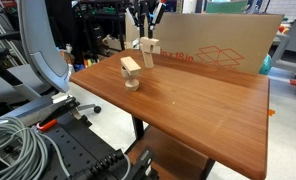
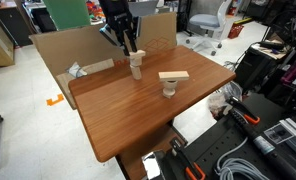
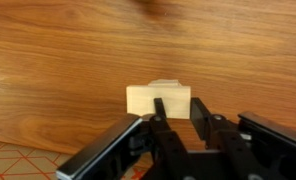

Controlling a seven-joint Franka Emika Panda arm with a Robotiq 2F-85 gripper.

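A pale wooden block (image 1: pixel 147 45) lies across the top of an upright stack of pale blocks (image 1: pixel 148 59) near the table's back edge. My gripper (image 2: pixel 134 47) is down at that block from above. In the wrist view the block (image 3: pixel 144 97) sits just ahead of the gripper, whose fingers stand part open. One finger overlaps the block's middle and the other is by its right end. Whether they touch it cannot be told. Another block (image 2: pixel 174 76) rests on a second, shorter stack (image 2: pixel 170 89) nearer the front.
The brown table (image 1: pixel 203 105) is bare on its right side in exterior view 1. A cardboard panel (image 1: pixel 223 40) stands behind it. A black bench with coiled cable (image 1: pixel 16 150) is at the front left, and an office chair (image 2: pixel 206 24) is farther off.
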